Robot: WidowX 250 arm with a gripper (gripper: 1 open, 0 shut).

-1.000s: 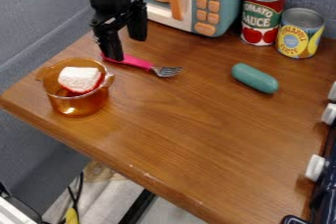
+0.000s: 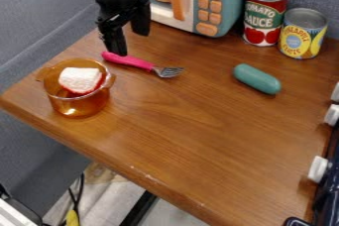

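Note:
My black gripper hangs at the upper left, just above a pink-handled fork on the wooden table; its fingers are apart. An orange translucent pot at the left holds a white piece with red edges. A teal oblong object lies at the right of the fork.
A toy microwave, a tomato sauce can and a yellow can stand at the back. A dark appliance with white knobs borders the right side. The table's middle and front are clear.
My gripper has risen slightly from the fork's handle. The fork and the other objects look unmoved.

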